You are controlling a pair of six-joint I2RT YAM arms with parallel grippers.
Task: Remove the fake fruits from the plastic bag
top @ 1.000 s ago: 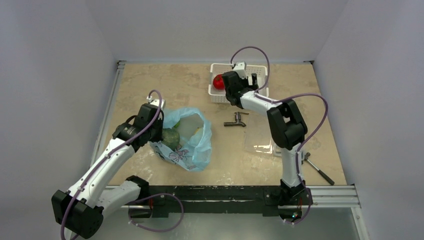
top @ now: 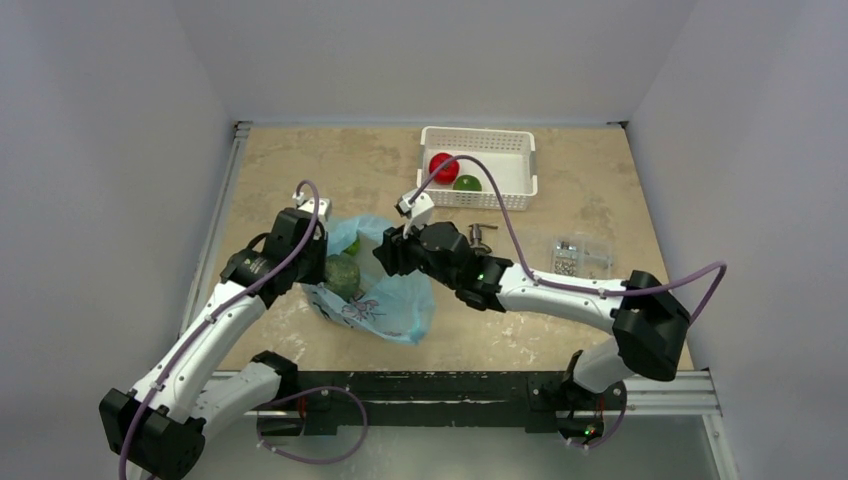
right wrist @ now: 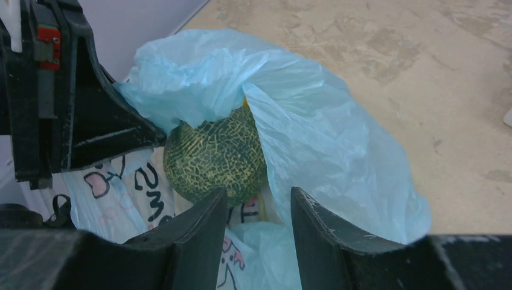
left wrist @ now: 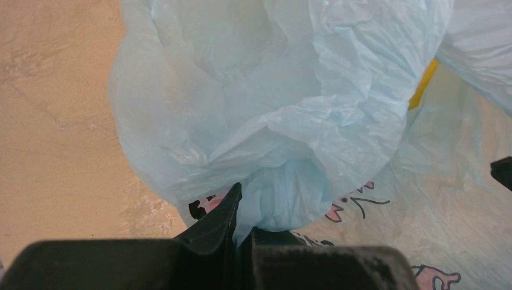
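The light blue plastic bag (top: 405,305) lies on the left of the table with its mouth toward the right. Its film is pinched in my left gripper, which is shut on the bag's edge. Inside the bag sits a dark green mottled round fruit (right wrist: 216,156); a brighter green piece (top: 352,246) shows behind it. A sliver of something yellow (left wrist: 424,84) peeks out between folds of film. My right gripper hangs at the bag's mouth, its fingers apart and nothing held between them. The deeper inside of the bag is hidden by film.
A white basket (top: 510,198) at the back holds a red fruit (top: 444,168) and a green one (top: 467,184). A metal fitting (top: 477,238) lies before it, and a clear parts box (top: 585,257) is to the right, partly behind my right arm.
My right gripper has moved from over the basket leftward and forward to the bag's mouth. A green fruit now shows in the basket beside the red one. My left arm has barely moved.
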